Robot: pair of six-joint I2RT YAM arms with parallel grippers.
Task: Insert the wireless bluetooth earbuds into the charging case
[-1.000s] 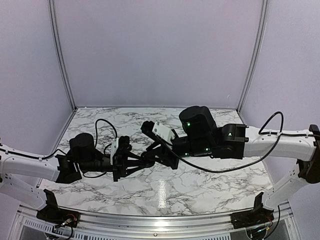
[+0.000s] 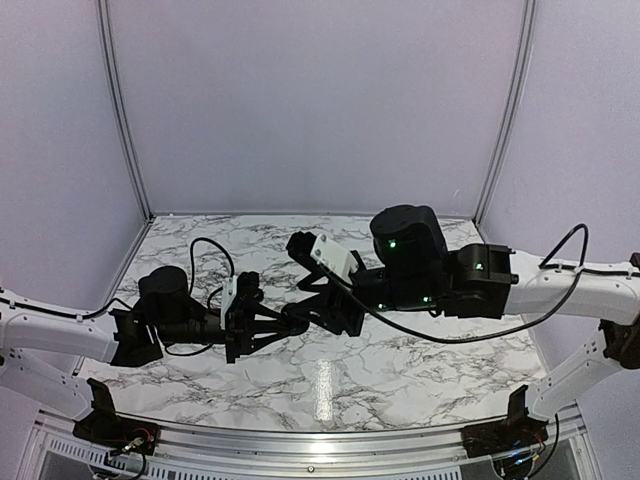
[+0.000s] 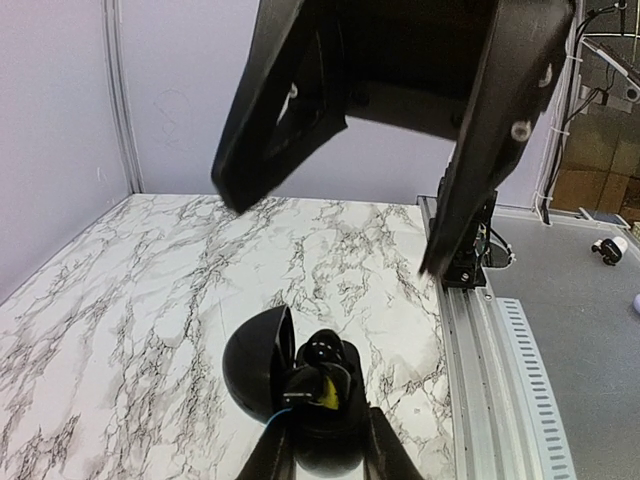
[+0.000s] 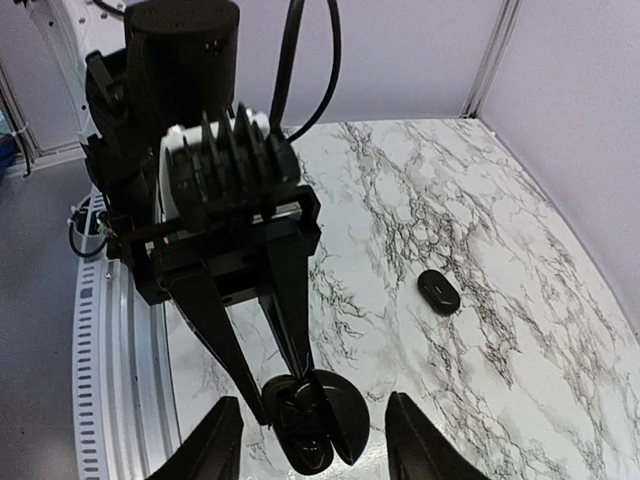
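Observation:
The black charging case (image 3: 255,365), lid up, is held by my left gripper, shut on it in the middle of the table's airspace; dark earbud shapes and a small yellow patch (image 3: 328,393) show inside, too unclear to tell apart. In the right wrist view the case (image 4: 340,410) sits between and beyond the fingertips of my right gripper, which is part open with nothing visible gripped. From the left wrist view those right fingers hang above the case, apart from it.
A small black oblong object (image 4: 438,291) lies alone on the marble table. Walls enclose the back and sides, and a metal rail (image 2: 320,437) runs along the front edge. The marble around both arms is largely clear.
My right arm now stands slightly up and to the right of its position a second ago. The left arm is nearly still.

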